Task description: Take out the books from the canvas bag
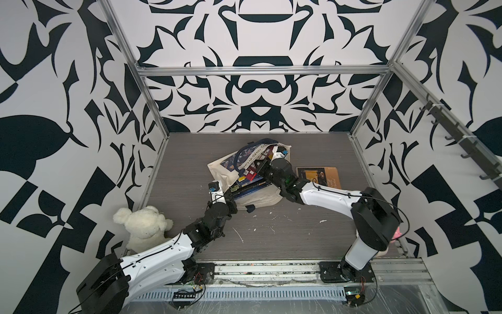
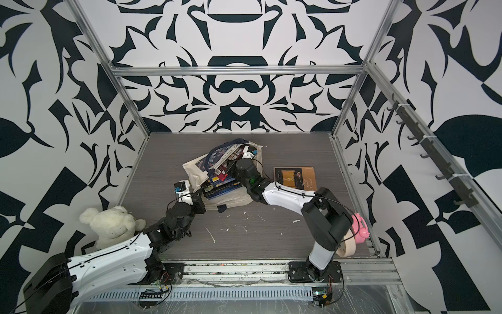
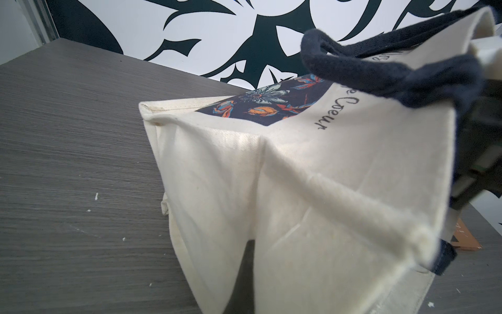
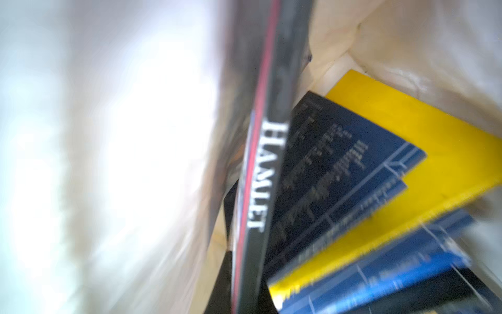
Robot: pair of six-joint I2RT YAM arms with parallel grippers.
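Note:
The canvas bag lies on its side, its mouth facing the front. My right gripper is shut on the book titled HAMLET, whose spine now faces the right wrist view. From above, its red cover shows at the bag's mouth. Inside the bag lie a dark blue book, a yellow book and other blue ones. My left gripper is shut on the bag's edge at the front left. One dark finger shows against the cloth; the other is hidden.
A brown book lies flat right of the bag. The white teddy bear sits at the front left. By the right arm's base is a pink object. The front middle of the table is free except for scraps.

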